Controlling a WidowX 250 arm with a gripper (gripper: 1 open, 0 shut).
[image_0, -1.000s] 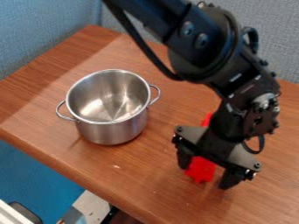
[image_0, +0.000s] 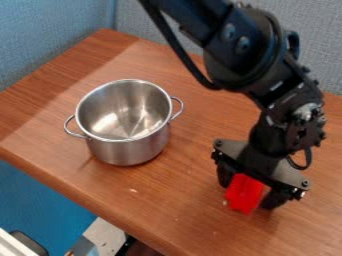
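Observation:
My black gripper (image_0: 254, 182) points down at the lower right of the table, its open fingers around or just over a red object (image_0: 245, 195), which is partly hidden by the gripper. Whether the fingers touch it cannot be seen clearly. A steel pot (image_0: 123, 134) with two side handles stands upright on the wooden table (image_0: 134, 210), to the left of the gripper and apart from it.
The table's left edge drops to a blue surface (image_0: 34, 200), with white and black hardware at the bottom left. The back left of the table is clear. A grey-blue wall stands behind.
My gripper and arm have shifted slightly to the right over the red object, whose upper part is now more covered. The pot has not moved.

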